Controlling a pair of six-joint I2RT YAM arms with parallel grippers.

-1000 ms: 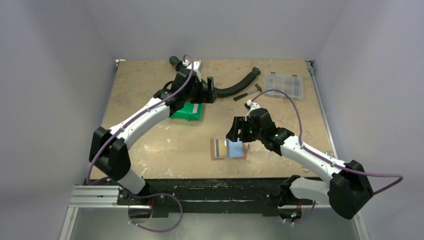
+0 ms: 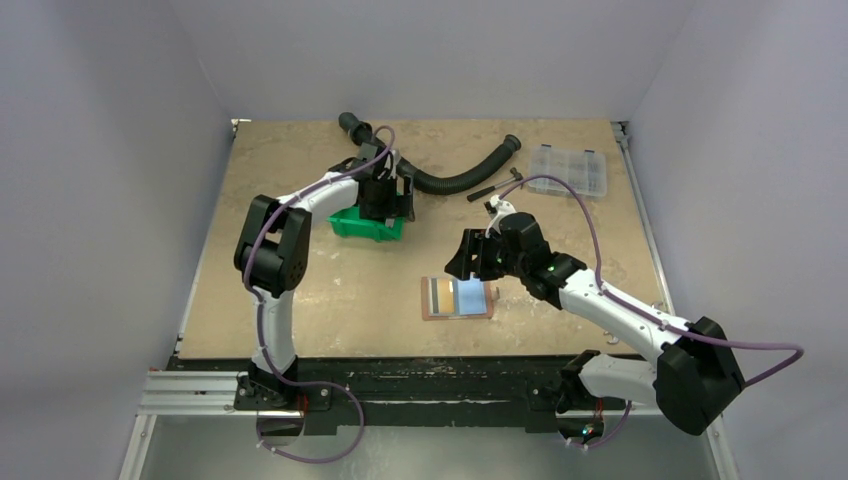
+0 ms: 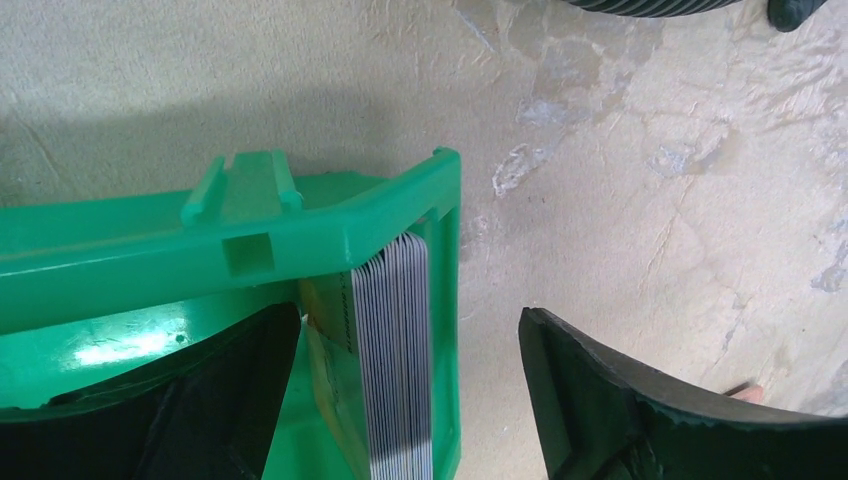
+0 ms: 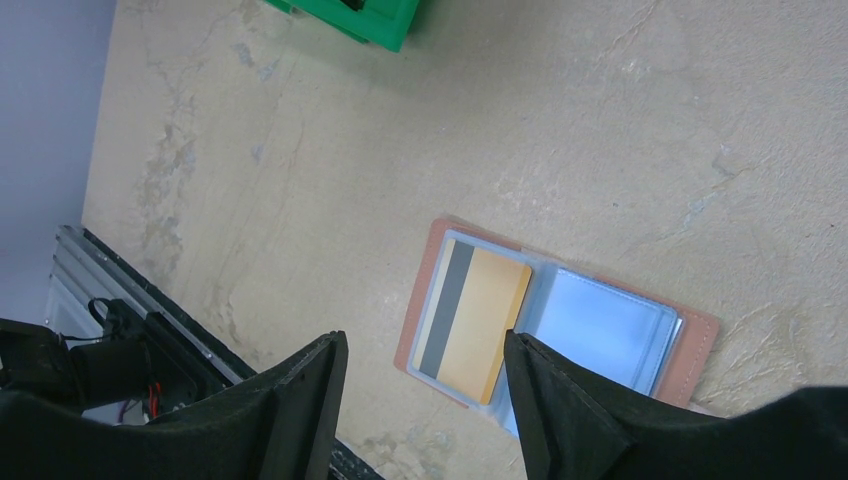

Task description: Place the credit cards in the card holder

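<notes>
A tight stack of credit cards (image 3: 395, 360) stands on edge at the right end of a green bin (image 3: 400, 215), as the left wrist view shows. My left gripper is open above it, one finger on the bin's inner side of the stack and the other outside the end wall. Neither finger touches the cards visibly. The open card holder (image 4: 440, 232), brown-edged with a pale blue inside, lies flat; a tan card-like piece with a dark stripe (image 4: 472, 315) shows in its left half. Over the holder's far part, my right gripper hangs open and empty.
Behind the bin curves a black corrugated hose (image 2: 450, 184). A hammer (image 2: 496, 186) and a clear compartment box (image 2: 568, 170) lie at the back right. Bare table separates the bin from the holder.
My left gripper has moved left and down toward the bin's right end. The right arm has moved only a little, to the left. Bin and holder look unmoved.
</notes>
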